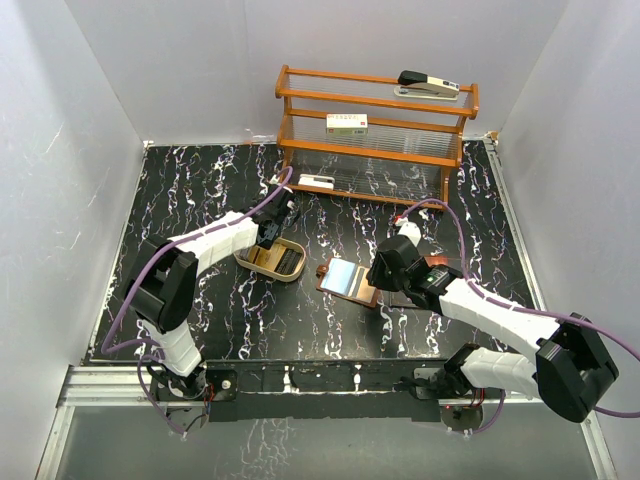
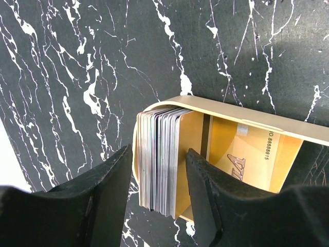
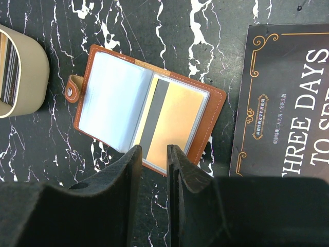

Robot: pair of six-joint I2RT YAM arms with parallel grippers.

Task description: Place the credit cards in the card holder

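In the left wrist view, a thick stack of cards (image 2: 159, 159) stands on edge at one end of a beige oval box (image 2: 234, 110). My left gripper is part open, its fingertips on either side of that stack; the right-hand one lies against the orange card face. Whether the other touches the stack I cannot tell. The brown card holder (image 3: 213, 110) lies open on the table, with a yellow card (image 3: 175, 121) with a dark stripe in its right-hand sleeve. The left-hand sleeve (image 3: 110, 98) looks empty. Over its lower edge my right gripper hangs part open and empty.
A dark book (image 3: 282, 103) lies just right of the holder, partly under the right arm in the top view. At the back stands a wooden rack (image 1: 370, 150) with a stapler (image 1: 428, 84) and small boxes. Bare marble table (image 1: 285, 325) lies in front.
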